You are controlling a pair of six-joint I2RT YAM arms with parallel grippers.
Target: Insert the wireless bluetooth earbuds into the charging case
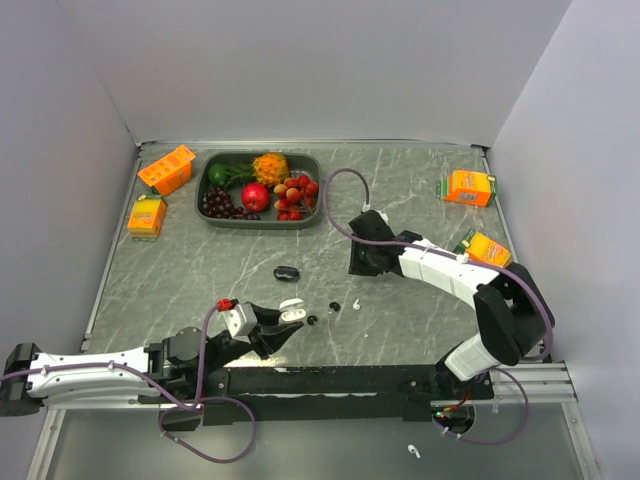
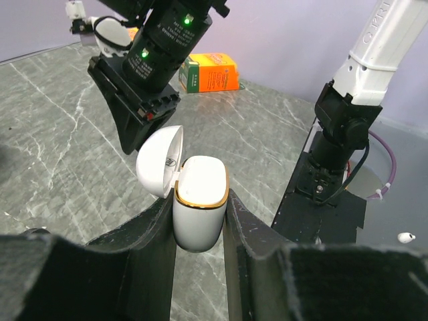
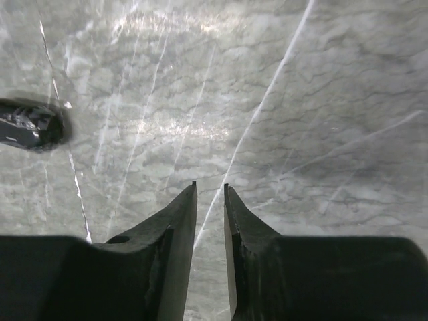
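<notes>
My left gripper is shut on a white earbud case (image 2: 199, 194), its lid (image 2: 157, 160) raised. My right gripper points at bare marble above the table, its fingertips slightly apart with nothing between them. In the top view a small white earbud (image 1: 356, 304) lies below the right gripper, with small black pieces (image 1: 335, 306) nearby. A black oblong case (image 1: 286, 273) lies left of it, and shows at the left edge of the right wrist view.
A dark tray (image 1: 257, 222) of fruit stands at the back. Orange cartons (image 1: 467, 187) sit along both sides. A small white object (image 1: 413, 450) lies beyond the front edge. The middle of the table is mostly clear.
</notes>
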